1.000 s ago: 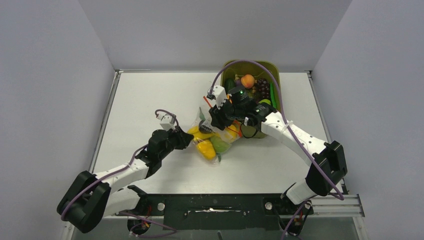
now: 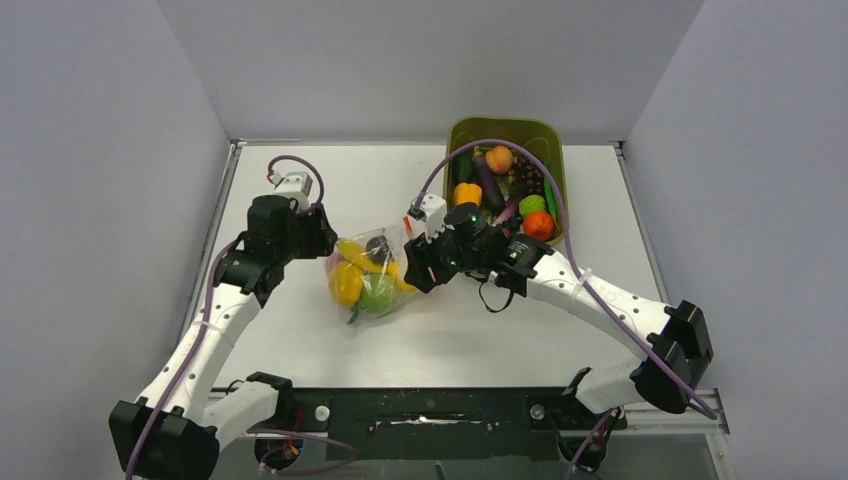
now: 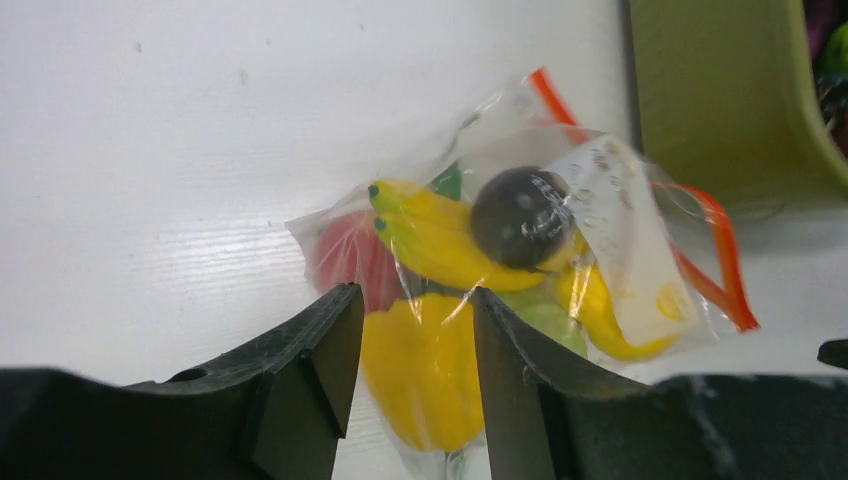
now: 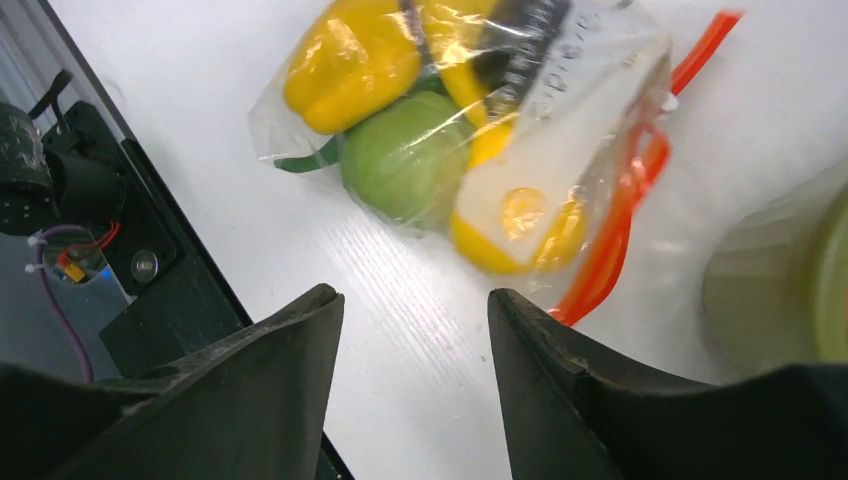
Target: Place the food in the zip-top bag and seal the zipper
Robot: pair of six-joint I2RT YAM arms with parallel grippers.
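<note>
A clear zip top bag (image 2: 366,268) with a red zipper strip (image 3: 727,262) lies on the table between my grippers. Through its film I see yellow bananas (image 3: 440,240), a yellow pepper (image 3: 425,370), a green round piece (image 4: 405,155), a dark round piece (image 3: 520,217) and a reddish piece (image 3: 355,258). My left gripper stands part open above the bag's left end, holding nothing. On the zipper side is my right gripper, open and empty, with the red strip just beyond its fingertips.
At the back right stands an olive bin (image 2: 553,150) of play food, including an eggplant (image 2: 488,182) and an orange piece (image 2: 538,225). The table's front (image 2: 440,345) and back left are clear.
The bag has moved left across the table and turned. My left gripper has gone left and back and now stands off the bag; my right has moved slightly left and forward.
</note>
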